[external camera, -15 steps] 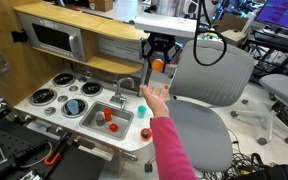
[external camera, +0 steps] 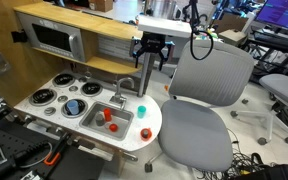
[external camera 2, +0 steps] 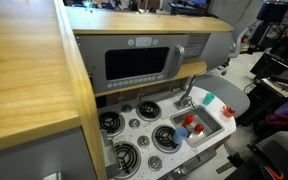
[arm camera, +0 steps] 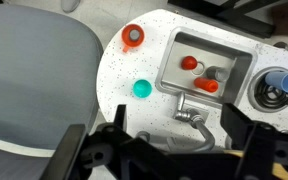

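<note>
High above the white counter (external camera: 154, 116), my gripper (external camera: 150, 62) hangs open with nothing between its fingers. From the wrist view, the dark fingers of the gripper stand wide apart over the counter's edge and faucet (arm camera: 189, 112). A small turquoise cup (arm camera: 142, 88) rests on the white surface beside the sink (arm camera: 172, 70). Farther along the counter lies a red-orange round item (arm camera: 133, 36). Inside the sink are a red ball-like item (arm camera: 189, 62), a red piece (arm camera: 206, 84) and a grey cup (arm camera: 220, 74).
A blue cup (external camera: 72, 107) stands on the stove. The microwave (external camera: 62, 39) and wooden shelf (external camera: 114, 65) lie behind the counter. A grey office chair (external camera: 196, 135) is close beside the counter's rounded end.
A second ago an orange item was at the gripper above a person's open hand. A second ago a hand, in a pink sleeve, was here below something orange; now both are gone. Hand and item are now out of view.
</note>
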